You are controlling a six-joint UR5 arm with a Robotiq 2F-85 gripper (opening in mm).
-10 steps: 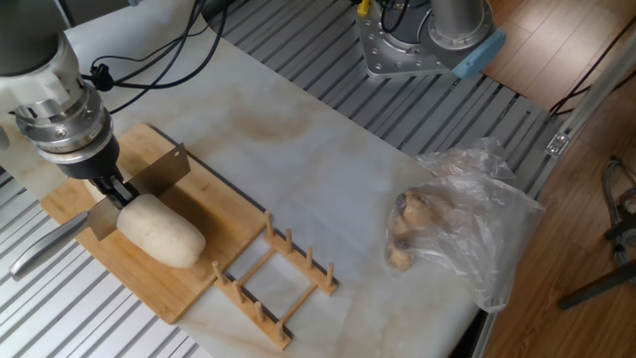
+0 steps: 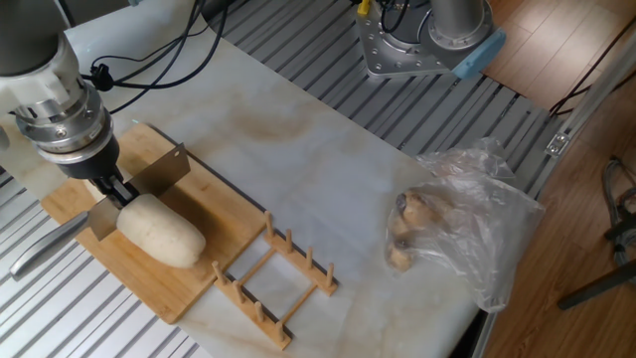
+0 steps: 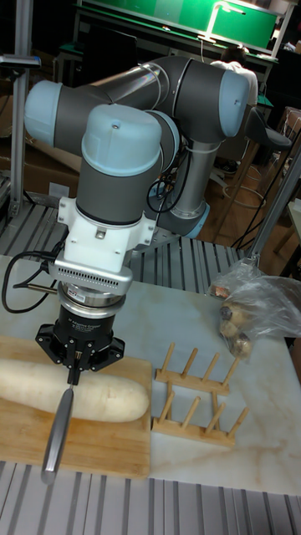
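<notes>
A broad-bladed knife (image 2: 164, 175) with a metal handle (image 3: 58, 437) stands on edge across a long white radish (image 2: 162, 232). My gripper (image 2: 121, 193) points down and is shut on the knife at the upper part of its blade. The radish lies lengthwise on a wooden cutting board (image 2: 221, 207), spreading to both sides of the blade in exterior view 3. How deep the edge sits in the radish is hidden by the fingers and the radish itself. The handle juts out past the board's near edge.
Beside the board stands a wooden peg rack (image 2: 254, 267) with several upright pegs. A clear plastic bag (image 2: 487, 234) holding brownish lumps (image 2: 417, 214) lies at the table's far side. Between bag and rack the pale tabletop (image 2: 298, 149) is free. Black cables hang near the arm.
</notes>
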